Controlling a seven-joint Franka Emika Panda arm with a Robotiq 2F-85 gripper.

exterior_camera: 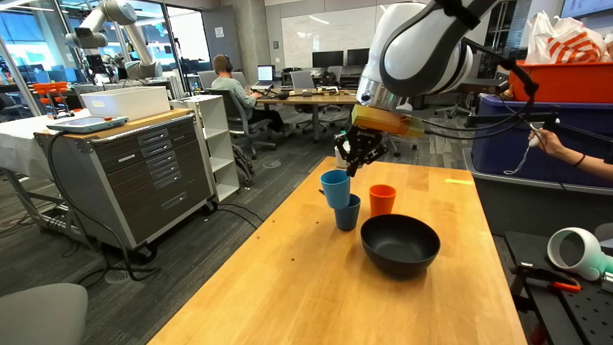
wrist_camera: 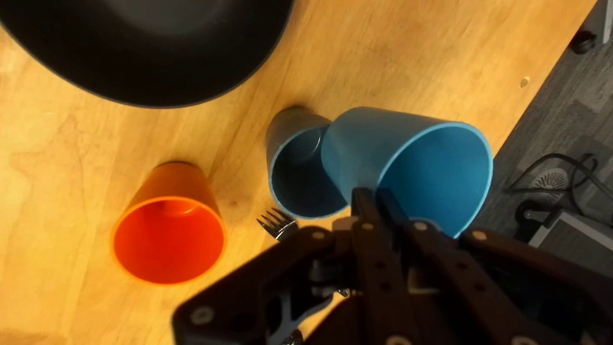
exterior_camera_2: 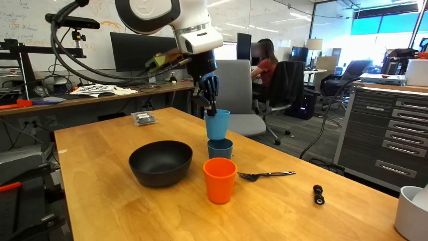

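A light blue cup (wrist_camera: 368, 143) hangs from my gripper, whose fingers are shut on its rim. Beneath it a darker blue cup (exterior_camera_2: 220, 149) stands upright on the table. In the wrist view the held cup's base overlaps one side of that cup's mouth; whether they touch I cannot tell. An orange cup (exterior_camera_2: 219, 180) stands upright and empty beside the darker blue one. The black bowl (exterior_camera: 400, 244) rests on the table near both standing cups, with nothing visible inside.
A fork (exterior_camera_2: 266, 175) lies behind the orange cup, and a small black object (exterior_camera_2: 319, 194) is farther along. A white container (exterior_camera_2: 413, 215) stands at one end and a clear packet (exterior_camera_2: 143, 118) at the other. The table's near part (exterior_camera: 287, 304) is clear.
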